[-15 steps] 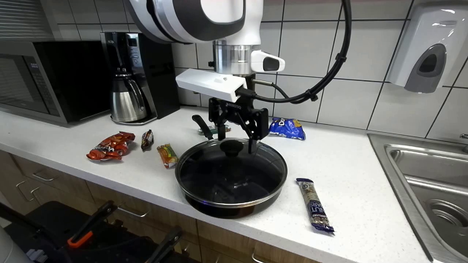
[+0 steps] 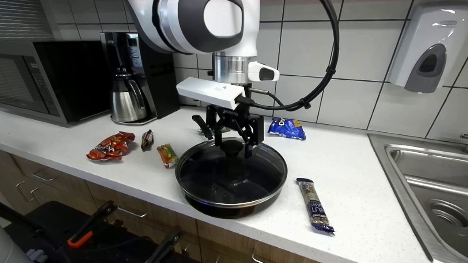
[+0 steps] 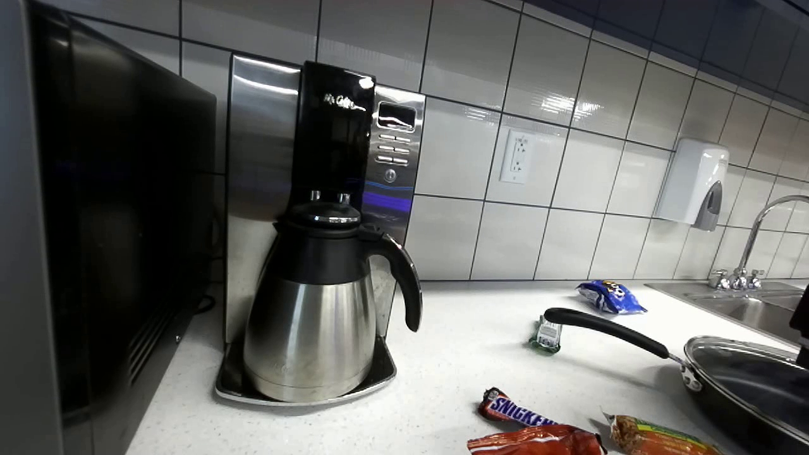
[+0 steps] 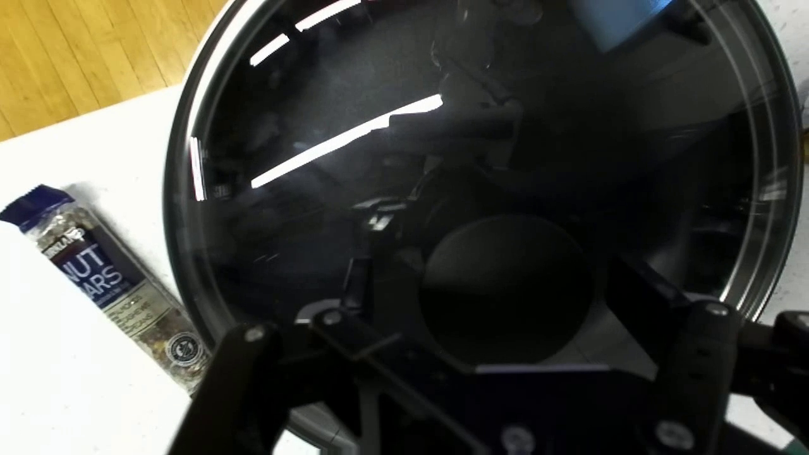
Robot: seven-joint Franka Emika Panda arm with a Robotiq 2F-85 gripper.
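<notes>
A black pan (image 2: pixel 228 211) sits near the counter's front edge, covered by a glass lid (image 2: pixel 215 182) with a black knob (image 2: pixel 231 147). My gripper (image 2: pixel 233 149) is open and points down over the lid, its fingertips at about the knob's height, one to each side of it in this view. From the wrist, the round knob (image 4: pixel 506 288) shows between the spread fingers of the gripper; whether either finger touches it I cannot tell. The pan's handle (image 3: pixel 607 327) reaches back toward the wall.
A nut bar (image 2: pixel 314 205) lies right of the pan. To its left are a small orange wrapper (image 2: pixel 167 155), a dark candy bar (image 2: pixel 147 140) and a red bag (image 2: pixel 112 147). A blue bag (image 2: pixel 287 128) lies behind. The coffee maker (image 2: pixel 151 76) and sink (image 2: pixel 432 179) stand farther off.
My gripper has come down and shifted slightly left, bringing its fingertips lower around the knob. Pan, lid and snacks have stayed where they were.
</notes>
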